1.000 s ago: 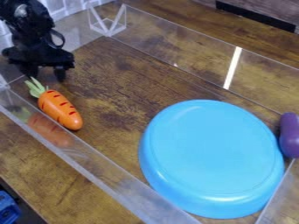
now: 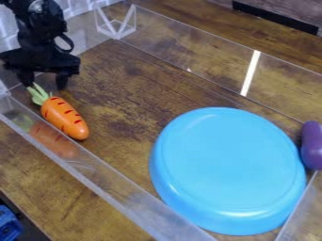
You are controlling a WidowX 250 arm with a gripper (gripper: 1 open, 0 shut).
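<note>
My black gripper point(image 2: 40, 66) hangs at the upper left, low inside a clear-walled enclosure, just above the leafy top of an orange toy carrot point(image 2: 63, 117). The carrot lies on the wooden floor with its green leaves pointing up-left toward the gripper. The fingertips are dark and blurred into shadow, so their opening is unclear. A large light-blue plate point(image 2: 227, 169), upside down or flat, fills the lower right.
A purple object point(image 2: 311, 146) sits at the right edge by the plate. Clear plastic walls border the area. A blue item point(image 2: 7, 224) is at the bottom-left corner outside. The middle floor is free.
The gripper has shifted very slightly within the upper-left corner. The carrot and plate have not moved.
</note>
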